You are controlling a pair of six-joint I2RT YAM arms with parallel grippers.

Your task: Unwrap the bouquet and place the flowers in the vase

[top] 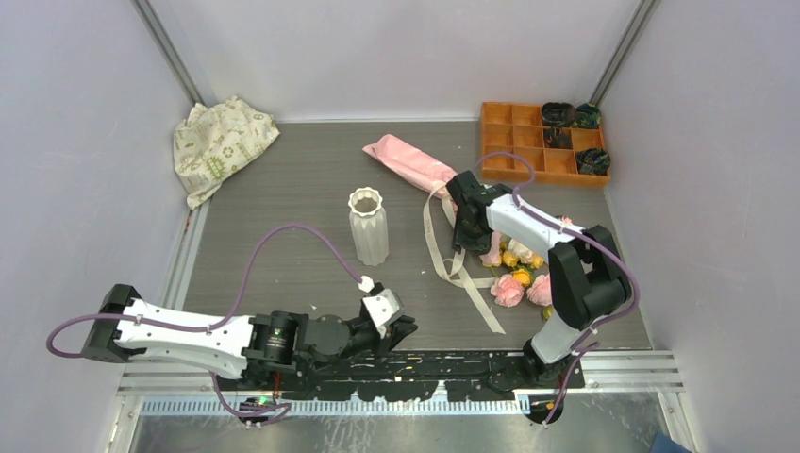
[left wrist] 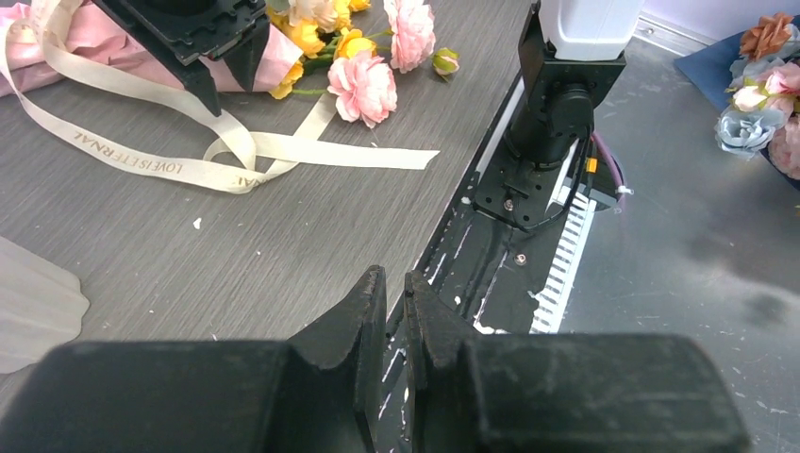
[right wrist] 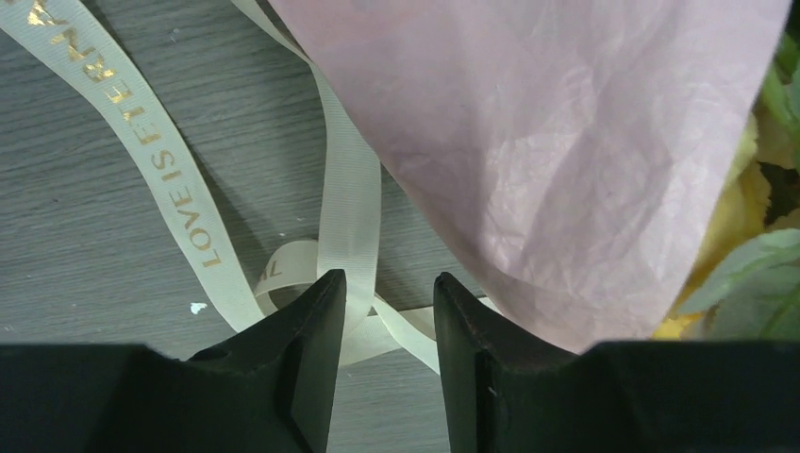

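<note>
A bouquet in pink wrapping paper (top: 406, 162) lies on the table, its pink and yellow flowers (top: 508, 290) toward the front right. A cream ribbon (right wrist: 349, 198) trails beside it. My right gripper is open above the ribbon, the paper's edge just right of its fingers, nothing held. From above, that arm covers the middle of the bouquet. The white fluted vase (top: 369, 231) stands upright and empty left of the bouquet. Near the front edge, my left gripper shows a narrow gap between its fingers, with nothing in it.
An orange compartment box (top: 510, 137) with dark items stands at the back right. A patterned cloth bag (top: 221, 146) leans at the back left. Bare table surrounds the vase. Another bouquet (left wrist: 750, 123) lies beyond the front rail.
</note>
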